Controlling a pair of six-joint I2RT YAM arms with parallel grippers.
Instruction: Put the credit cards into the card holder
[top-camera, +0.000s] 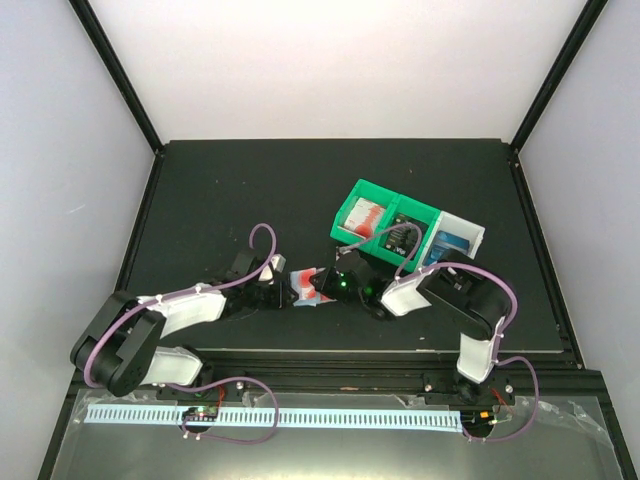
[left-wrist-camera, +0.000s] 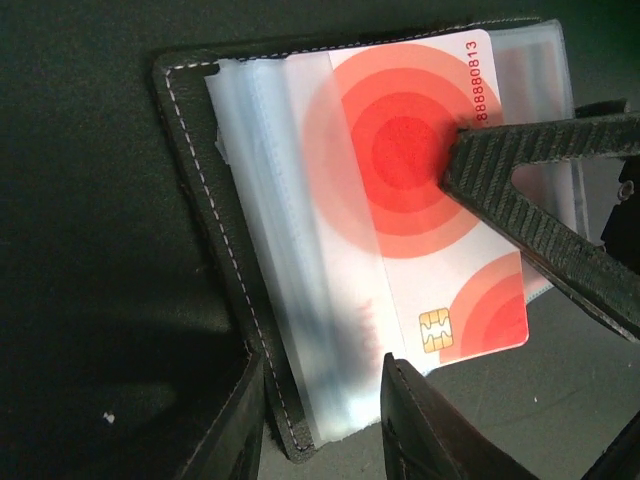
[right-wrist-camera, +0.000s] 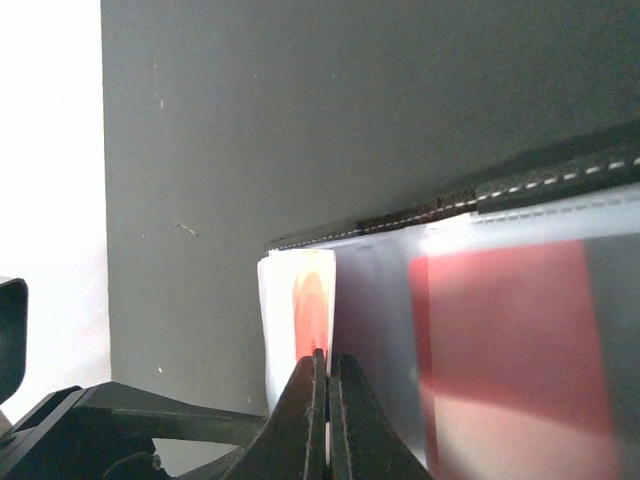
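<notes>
The black card holder lies open on the table with its clear sleeves up. A white card with red circles is partly under a sleeve, its chip end uncovered. My left gripper is open over the holder, whose lower corner shows between its fingers. My right gripper is shut, fingertips together, touching the card's exposed part. In the left wrist view its tip presses on the card's face; nothing clearly shows pinched. From above, both grippers hide much of the holder.
Behind my right arm stands a green tray holding a red-and-white card and a black card. A white bin beside it holds blue cards. The table's back and left are clear.
</notes>
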